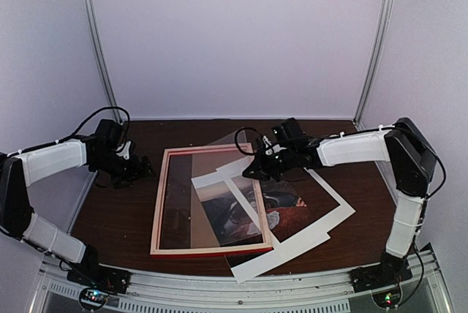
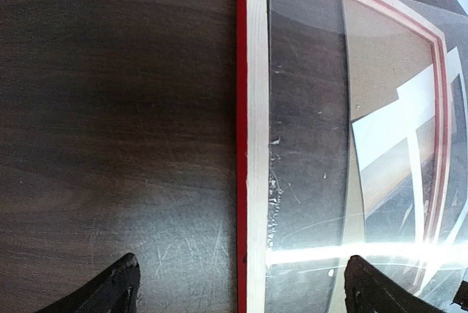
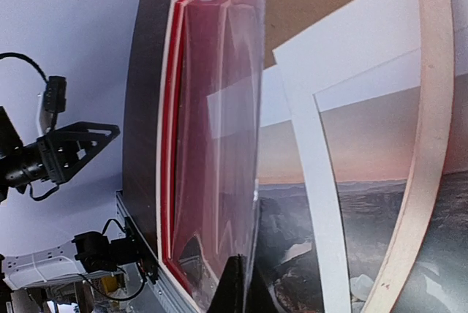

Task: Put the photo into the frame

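Observation:
The red and pale wood frame [image 1: 159, 200] lies flat on the table. Within and below its opening show photos with white borders [image 3: 373, 159], which extend out past the right rail. Over the frame a clear sheet [image 3: 219, 101] is bent up, its edge pinched between the fingertips of my right gripper, which is shut on it near the right rail. My left gripper stands open above the frame's left rail, its fingers spread to either side with nothing between them.
A brown board [image 1: 203, 218] lies under the photos inside the frame's outline. To the right, another photo [image 1: 296, 218] and white strips overlap on the table. Dark tabletop [image 2: 110, 123] is bare left of the frame.

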